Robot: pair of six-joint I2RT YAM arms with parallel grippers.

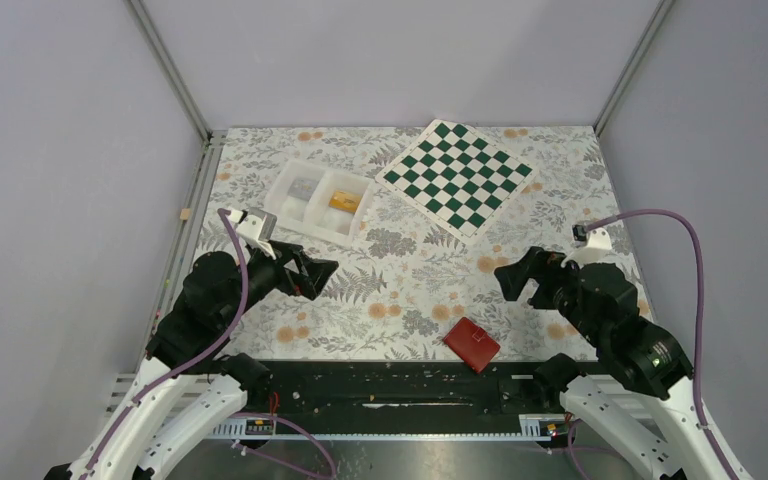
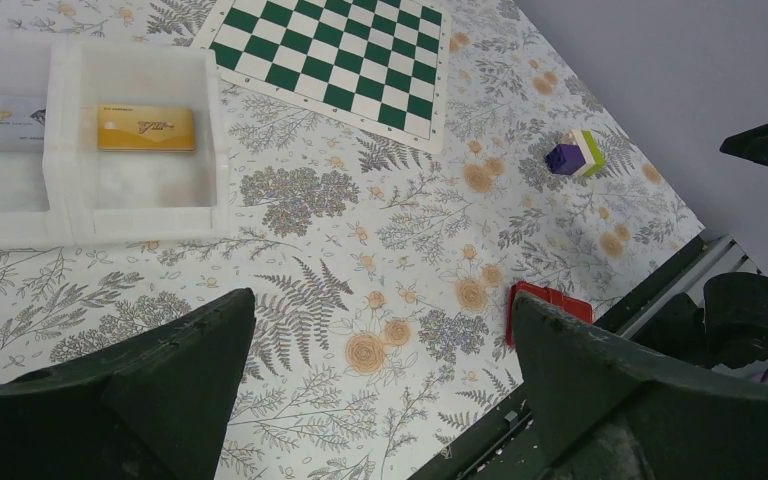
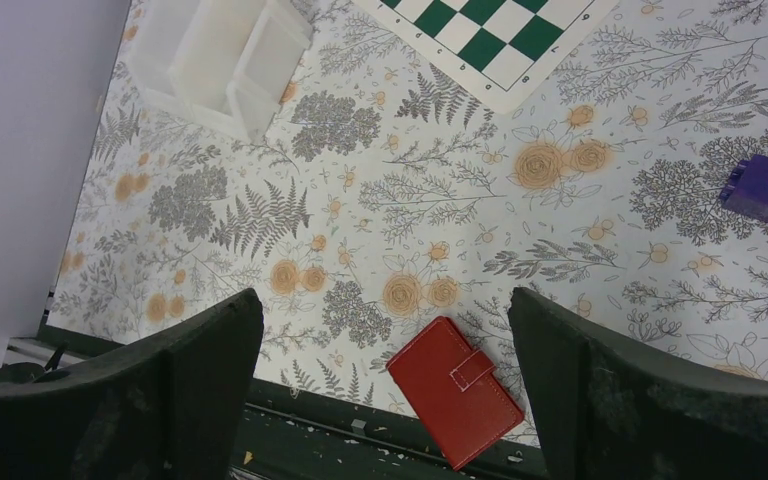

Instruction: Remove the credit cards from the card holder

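Observation:
The red card holder (image 1: 472,344) lies closed at the table's front edge, right of centre, its corner over the dark strip. A strap crosses the holder (image 3: 450,395) in the right wrist view; no cards show from it. To the left, a white two-part tray (image 2: 218,150) holds a gold card (image 2: 146,129) in one compartment and a silver VIP card (image 2: 2,122) in the other. My left gripper (image 1: 322,280) hovers open and empty, in front of the tray. Up and right of the holder is my right gripper (image 1: 513,287), open, with nothing between its fingers.
A green-and-white checkered mat (image 1: 459,177) lies at the back. Purple, white and green blocks (image 2: 576,155) sit to the right, hidden by the right arm from above. The middle of the floral table (image 1: 400,290) is free.

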